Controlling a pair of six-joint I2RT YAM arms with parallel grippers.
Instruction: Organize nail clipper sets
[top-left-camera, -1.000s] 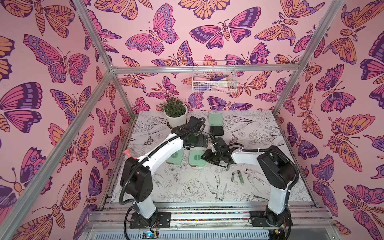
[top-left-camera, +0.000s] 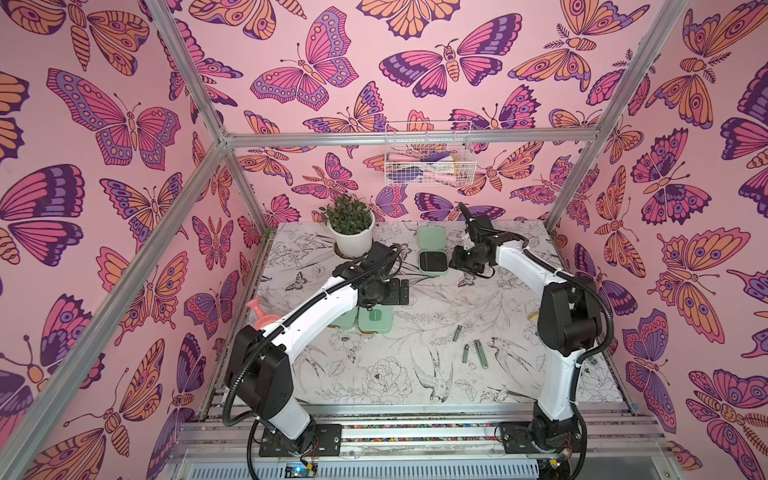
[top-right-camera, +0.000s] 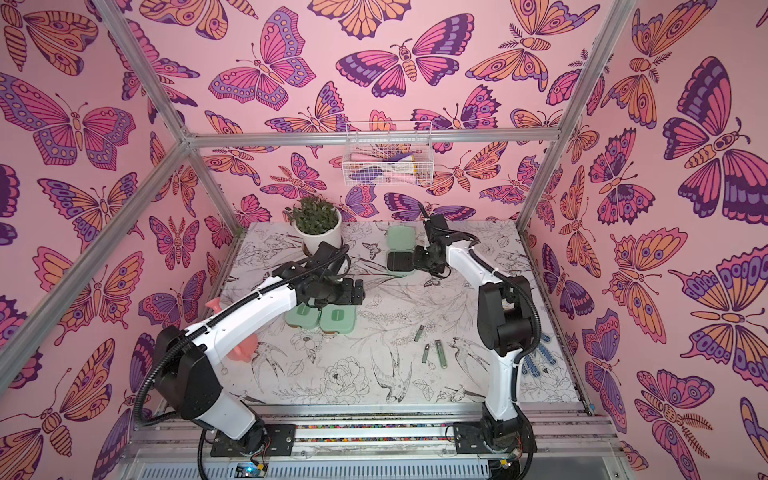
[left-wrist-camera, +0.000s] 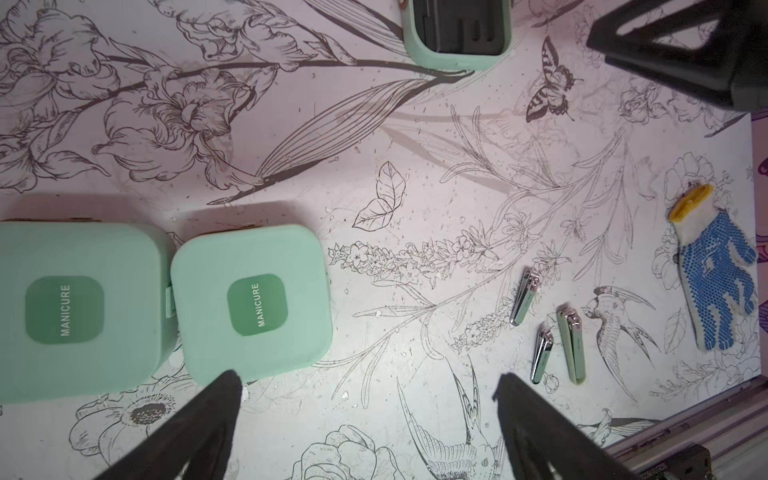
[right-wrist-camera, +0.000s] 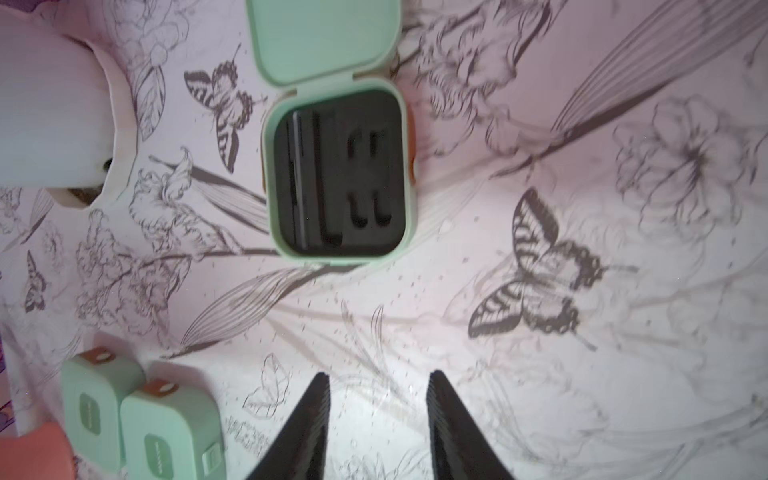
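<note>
At the back of the table lies an open green case (right-wrist-camera: 340, 252), its lid (right-wrist-camera: 326, 40) folded back; one slim dark tool (right-wrist-camera: 300, 184) lies in its black insert, other slots look empty. Two closed green manicure cases (left-wrist-camera: 76, 312) (left-wrist-camera: 276, 304) stand side by side at left. Several clippers lie loose at front right: a large clipper (left-wrist-camera: 572, 344), a small one (left-wrist-camera: 541, 353) and another small one (left-wrist-camera: 525, 296). Above the closed cases my left gripper hangs open and empty. My right gripper, open with a moderate gap and empty, hovers near the open case.
A potted plant (top-left-camera: 352, 232) stands at the back left. A coral object (top-right-camera: 240, 348) sits at the left edge. A blue glove (left-wrist-camera: 716, 276) lies at right. The table's middle and front are mostly clear.
My right gripper has gone from beside the closed case to the back, beside the open case. The right closed case has shifted left, against its neighbour. The left arm has swung slightly left.
</note>
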